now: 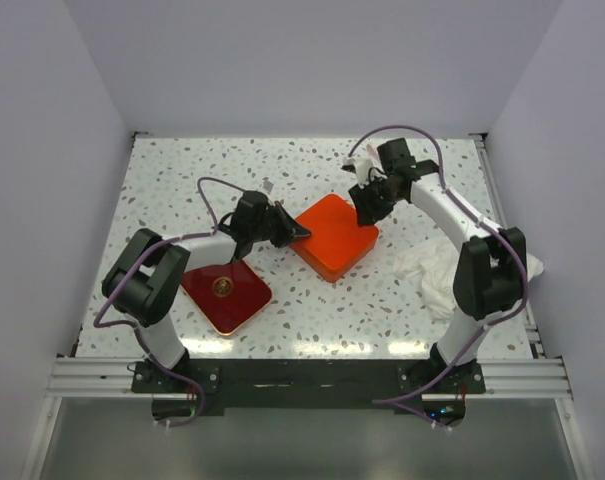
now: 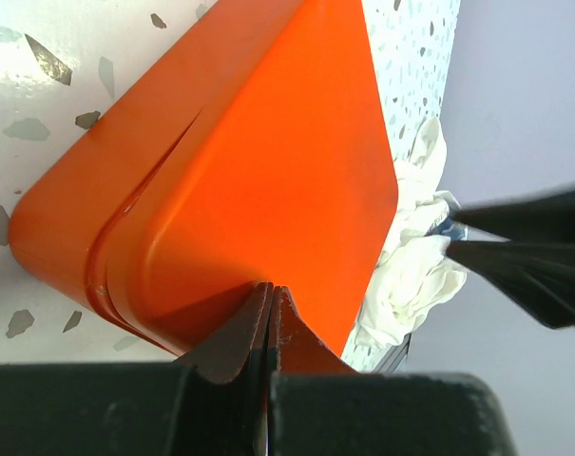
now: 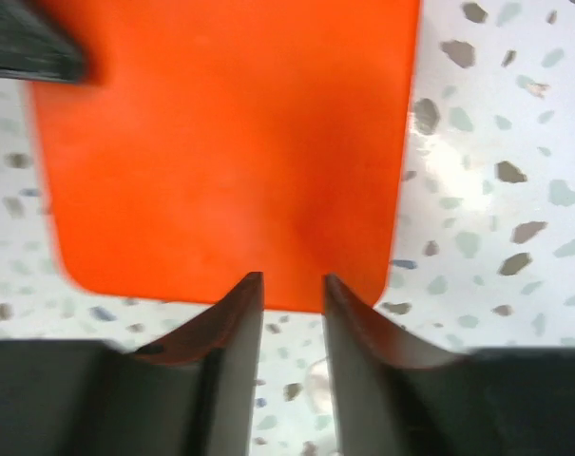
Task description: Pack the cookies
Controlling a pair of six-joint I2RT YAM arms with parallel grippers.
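An orange box (image 1: 332,240) sits at the middle of the speckled table (image 1: 332,315), angled, with a thin seam along its side in the left wrist view. My left gripper is shut, its tips at the box's left corner, nothing visible between them. My right gripper stands part open above the box's back right part, its fingers apart with nothing seen between them. A dark red tray (image 1: 237,305) with a round gold emblem lies at the front left.
A crumpled white cloth (image 1: 432,275) lies on the right side of the table. The back left and front middle of the table are clear. Grey walls border the sides and back.
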